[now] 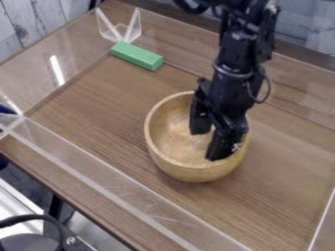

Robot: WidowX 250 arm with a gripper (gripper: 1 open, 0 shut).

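A round tan bowl [177, 147] sits on the wooden table in the middle of the view. My black arm reaches down from the top, and its gripper [215, 131] is inside the bowl's right half, with the fingers spread open. The bowl's floor near the fingers is partly hidden by the gripper; I cannot make out any object between them.
A green block [136, 55] lies at the back left, beside a small clear white item [118, 25]. The wooden table [92, 118] is clear to the left and right of the bowl. A black cable curls at the bottom left.
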